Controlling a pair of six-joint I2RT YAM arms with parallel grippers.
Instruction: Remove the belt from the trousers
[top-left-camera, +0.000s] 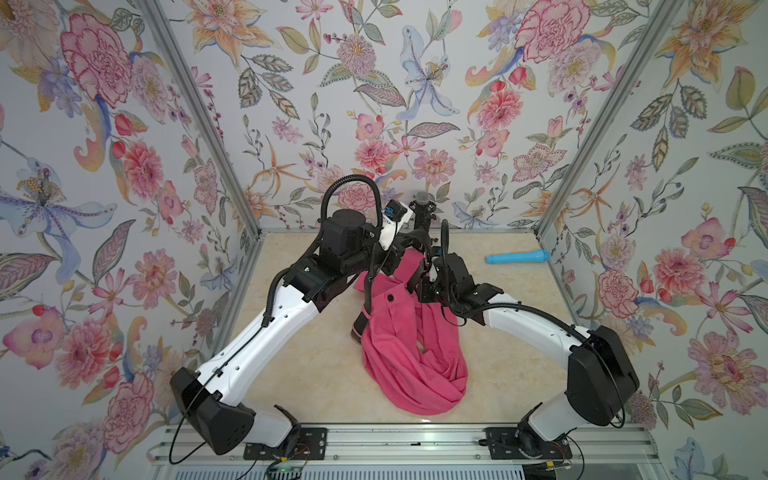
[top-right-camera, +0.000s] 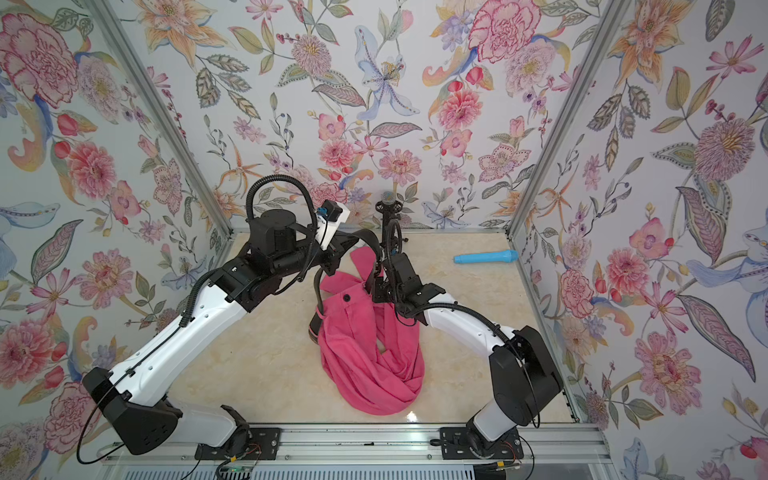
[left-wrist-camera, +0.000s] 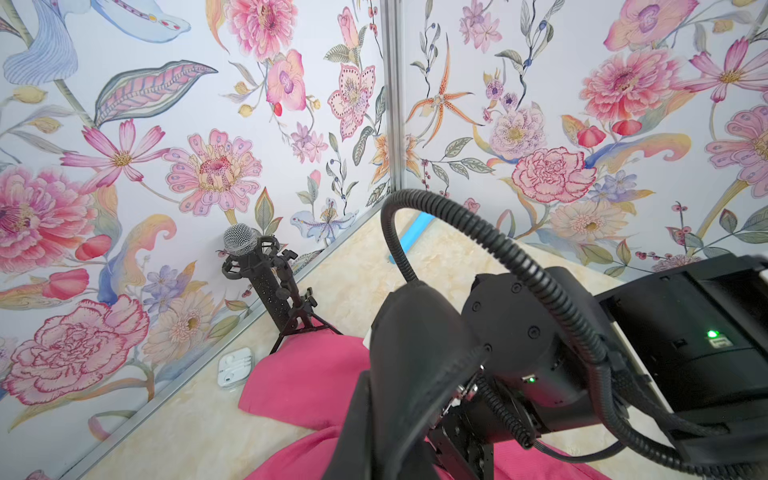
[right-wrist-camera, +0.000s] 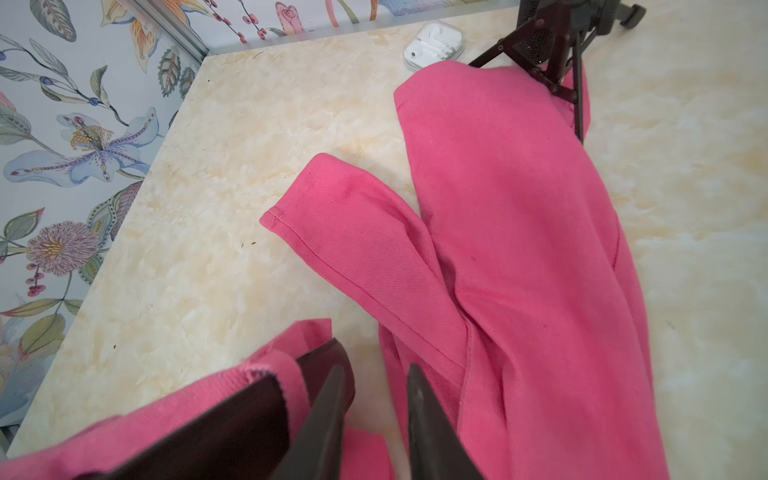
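The pink trousers (top-left-camera: 404, 348) lie bunched mid-table, legs toward the front, with a dark button (top-right-camera: 346, 298) at the waist. My left gripper (top-right-camera: 349, 240) is raised above the waist, shut on the dark belt (top-right-camera: 369, 238). The belt arches from it toward the right arm and fills the middle of the left wrist view. In the right wrist view a dark stretch of belt (right-wrist-camera: 326, 360) still passes through a pink loop (right-wrist-camera: 281, 376). Beside that loop, low over the trousers, my right gripper has its fingers apart, nothing visible between them.
A black microphone stand (left-wrist-camera: 268, 276) rises behind the trousers, its feet touching the cloth. A white earphone case (right-wrist-camera: 433, 44) lies near the back edge. Back right is a blue cylinder (top-left-camera: 517, 257). Bare table shows on both sides.
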